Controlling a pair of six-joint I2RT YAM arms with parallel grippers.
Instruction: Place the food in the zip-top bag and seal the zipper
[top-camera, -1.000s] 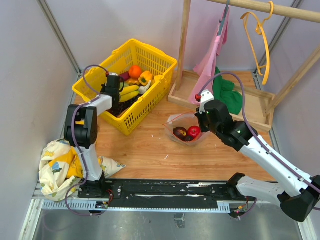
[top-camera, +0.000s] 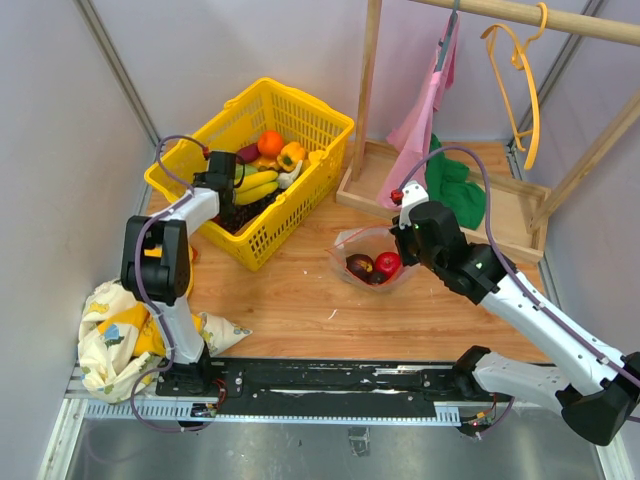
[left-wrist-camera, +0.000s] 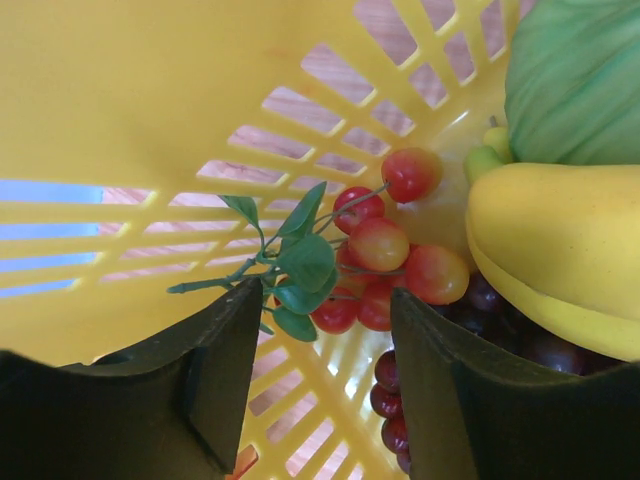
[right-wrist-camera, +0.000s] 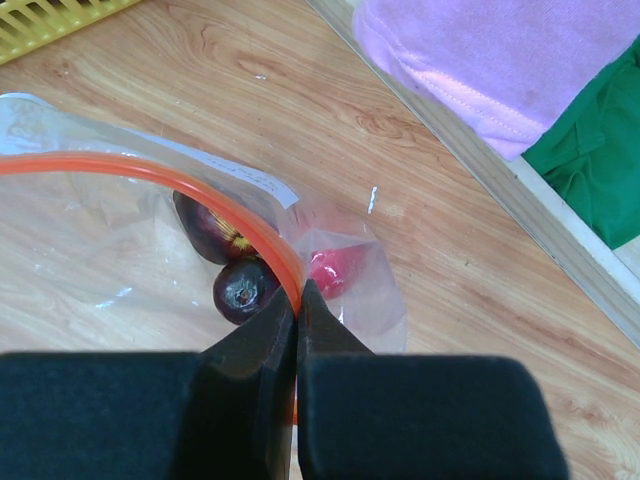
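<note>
My left gripper is open inside the yellow basket (top-camera: 285, 225), over a cluster of cherries (left-wrist-camera: 433, 270) with green leaves (left-wrist-camera: 305, 262). A banana (left-wrist-camera: 555, 250), grapes (left-wrist-camera: 390, 400) and a green leafy vegetable (left-wrist-camera: 570, 70) lie beside them; the top view also shows an orange (top-camera: 270, 142) and a yellow pepper (top-camera: 291, 155). My right gripper is shut on the orange-edged rim of the clear zip bag (right-wrist-camera: 110, 240), which holds dark purple produce (right-wrist-camera: 240, 292) and a red item (top-camera: 389, 262).
A wooden rack with pink cloth (top-camera: 430, 110), green cloth (top-camera: 460, 195) and an orange hanger (top-camera: 530, 90) stands at the back right. Crumpled printed cloths (top-camera: 110, 350) lie at the front left. The table's front middle is clear.
My left arm has shifted slightly leftward within the basket over the last second. The right arm and the bag look unchanged.
</note>
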